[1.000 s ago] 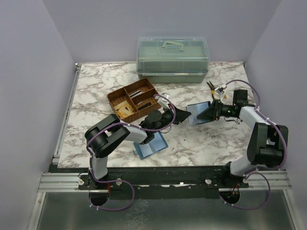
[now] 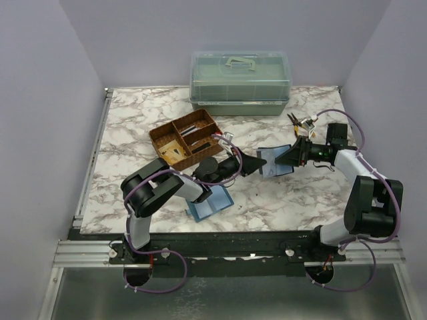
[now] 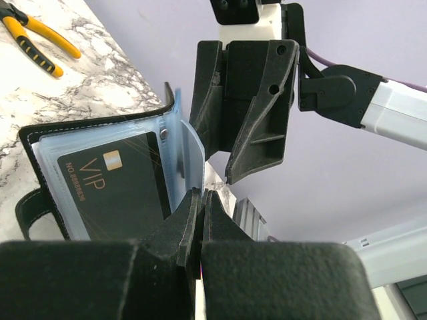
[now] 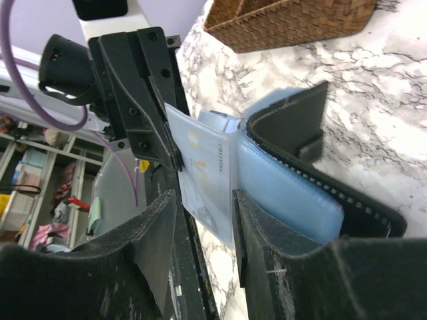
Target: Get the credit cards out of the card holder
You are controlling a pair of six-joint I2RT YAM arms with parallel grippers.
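Note:
The black card holder (image 2: 275,162) is held up between the two arms, its translucent sleeves (image 4: 287,193) fanned open. A dark VIP card (image 3: 113,187) sits in a sleeve in the left wrist view. My left gripper is shut at the edge of a clear sleeve leaf. My right gripper is part open, with a pale card or sleeve leaf (image 4: 203,173) in front of and partly between its fingertips; contact cannot be told.
A woven compartment basket (image 2: 160,137) lies left, a blue flat item (image 2: 210,203) at the front, pliers (image 3: 40,47) right of the holder, a lidded clear box (image 2: 240,80) at the back.
My right gripper and arm have shifted slightly from where they were a second ago; the holder and left gripper have moved very little.

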